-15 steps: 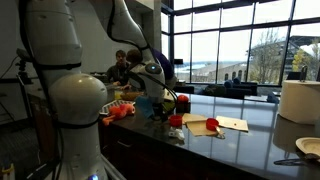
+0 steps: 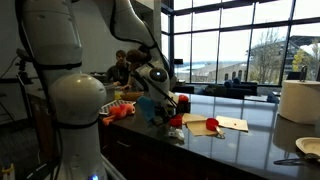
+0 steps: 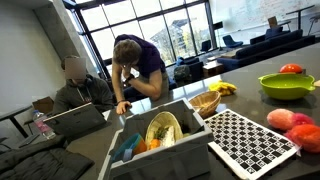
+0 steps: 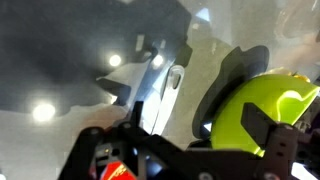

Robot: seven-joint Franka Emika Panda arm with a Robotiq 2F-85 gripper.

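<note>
In the wrist view my gripper stands open, its two dark fingers (image 4: pixel 262 122) spread apart with nothing held between them. Beyond the gap, a slim pale utensil (image 4: pixel 172 88) lies on the dark, shiny table. A bright green bowl (image 4: pixel 238 117) is close on the right, partly hidden by the right finger. Something red (image 4: pixel 118 172) shows at the bottom edge, mostly covered by the gripper. From exterior view 1, the gripper hangs low over the near-left part of the table; its fingers are too small and dark to make out there.
A red cup (image 2: pixel 212 124) and brown paper (image 2: pixel 198 129) lie right of the arm. At far right are a white pot (image 2: pixel 298 103) and a spoon (image 2: pixel 293 161). Exterior view 2 shows a grey bin (image 3: pixel 182 158) of dishes, a checkered cloth (image 3: pixel 250 145) and a person (image 3: pixel 150 62) leaning over.
The arm shows little movement; its gripper end appears slightly lower than a second ago. A person behind the arm has shifted a little. The objects on the table look unmoved.
</note>
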